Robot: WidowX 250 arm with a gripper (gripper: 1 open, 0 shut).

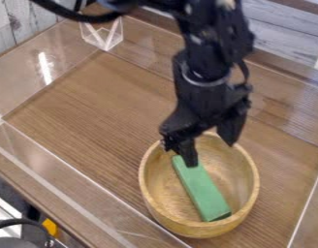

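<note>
My black gripper [201,138] hangs open over a round tan wooden bowl [162,199], its fingers reaching down to the bowl's back part. Inside the bowl lies a long green block [204,192], slanting from back left to front right, its upper end just below the fingers. Whether a fingertip touches the block I cannot tell.
The wooden table [84,116] is clear to the left and right of the bowl, with clear acrylic walls along its edges. A small clear acrylic holder [105,31] stands at the back left.
</note>
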